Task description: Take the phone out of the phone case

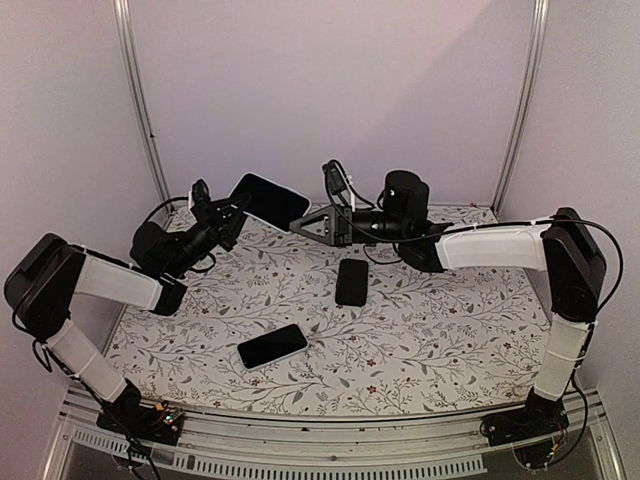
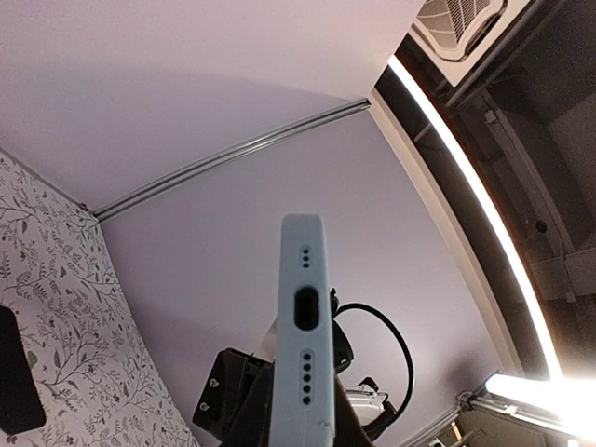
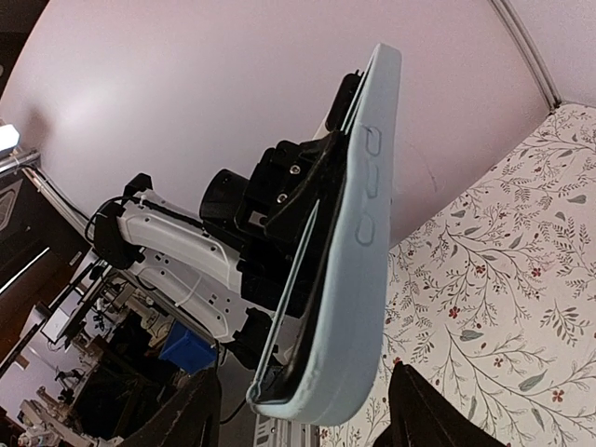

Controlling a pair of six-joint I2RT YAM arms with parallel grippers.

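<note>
A phone with a dark screen sits in a pale blue case (image 1: 270,203), held tilted above the table. My left gripper (image 1: 240,208) is shut on its left end. In the left wrist view, the edge of the case (image 2: 304,251) with its port cutout points toward that gripper. At the opposite end my right gripper (image 1: 306,222) stands part open. The right wrist view shows the near corner of the case (image 3: 340,363) between its spread fingers; whether they touch it I cannot tell. There, a dark gap shows along the case's rim, beside a thin light edge.
On the patterned table a dark phone-like slab (image 1: 273,346) with a light rim lies near the front. Another dark slab (image 1: 352,282) lies below my right gripper. The table's right side (image 1: 450,340) is clear.
</note>
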